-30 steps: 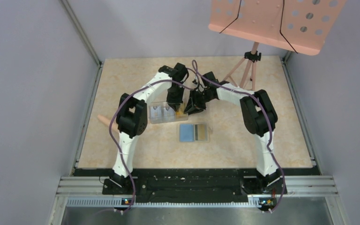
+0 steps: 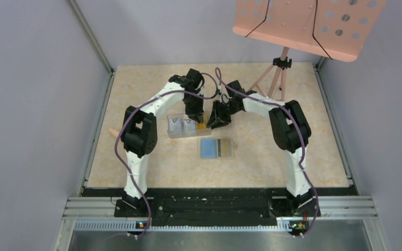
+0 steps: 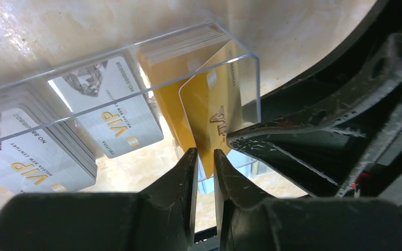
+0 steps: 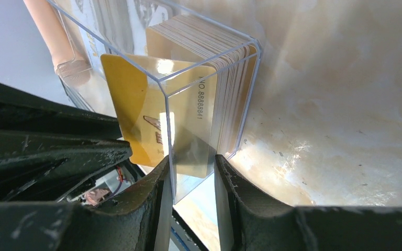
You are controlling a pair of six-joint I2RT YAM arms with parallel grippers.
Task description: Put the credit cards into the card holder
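The clear card holder (image 2: 175, 133) has white VIP cards (image 3: 118, 123) in two compartments and gold cards (image 3: 212, 115) in the right-hand one. A leaning gold card (image 4: 136, 120) shows at the holder's end. My left gripper is at that compartment, fingertips near the gold card's lower edge; whether it grips the card is unclear. My right gripper is at the holder's end wall, fingertips either side of its corner region; how far it is closed on it is hard to tell.
A tray with blue, dark and tan sections (image 2: 208, 148) lies nearer the front. A pink stand (image 2: 283, 73) is at the back right. The front corners of the table are clear.
My left arm has shifted slightly toward the left in the top view; the holder sits very slightly further right. The right arm looks almost unchanged.
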